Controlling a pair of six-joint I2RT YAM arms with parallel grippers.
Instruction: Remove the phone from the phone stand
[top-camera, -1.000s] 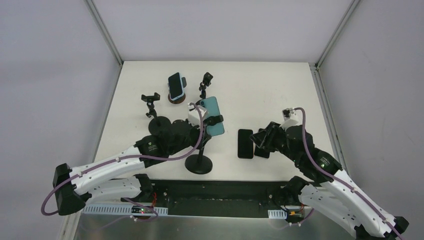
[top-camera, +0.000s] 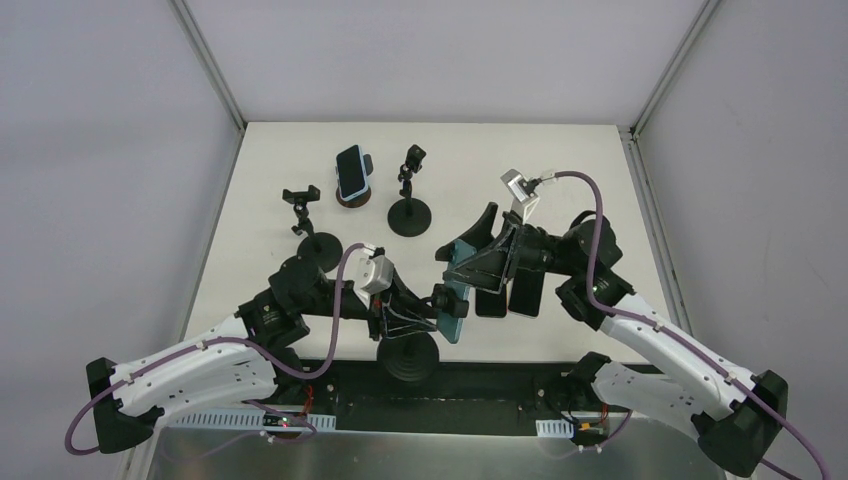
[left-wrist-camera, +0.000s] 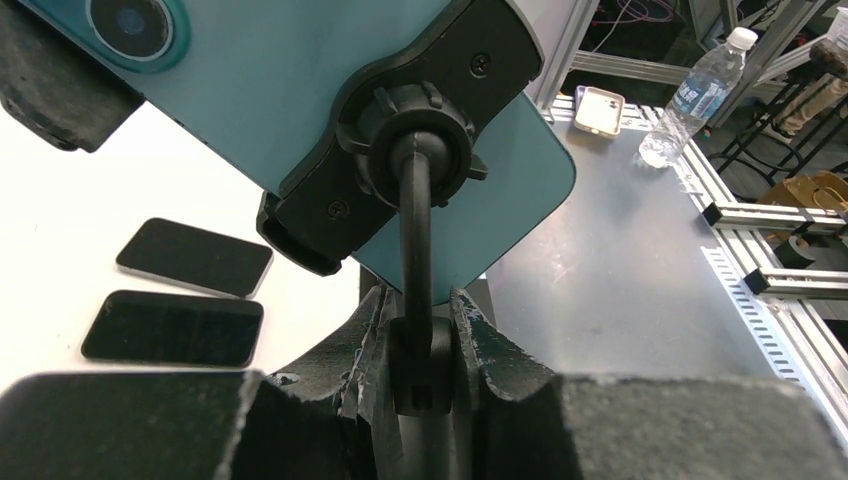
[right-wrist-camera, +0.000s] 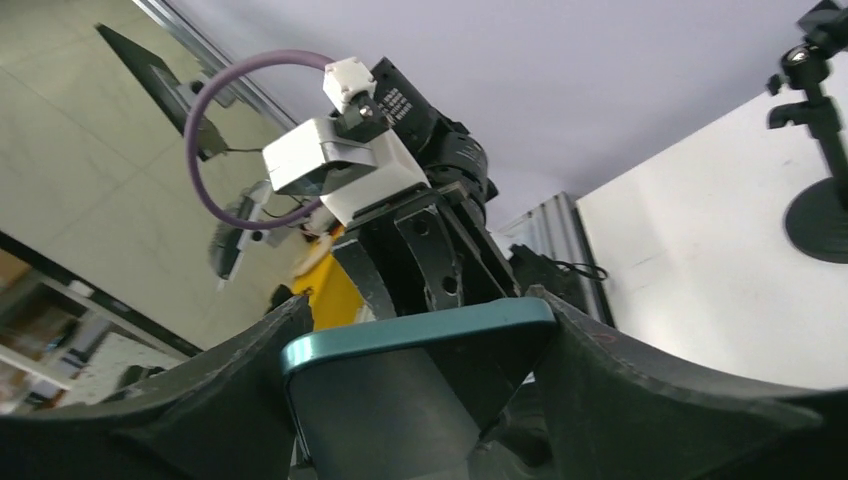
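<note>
The teal phone (top-camera: 452, 325) sits in the black clamp (left-wrist-camera: 480, 65) of a phone stand, tilted, its camera end toward my right gripper. My left gripper is shut on the stand's thin stem (left-wrist-camera: 416, 235), just below the clamp. In the top view the round stand base (top-camera: 408, 360) shows beneath the left arm, by the front edge. My right gripper is open, with its fingers on either side of the phone's end. One right fingertip (left-wrist-camera: 60, 90) appears beside the phone's camera; whether the pads touch the phone, I cannot tell.
Two dark phones (top-camera: 490, 303) lie flat under the right gripper. Further back are two empty stands (top-camera: 410, 215) (top-camera: 320, 250) and a holder carrying another phone (top-camera: 351, 172). The table's back right is clear.
My left gripper has brought the stand and phone forward and to the right, tilting them. From the right, my right gripper has come in over the phone's far end.
</note>
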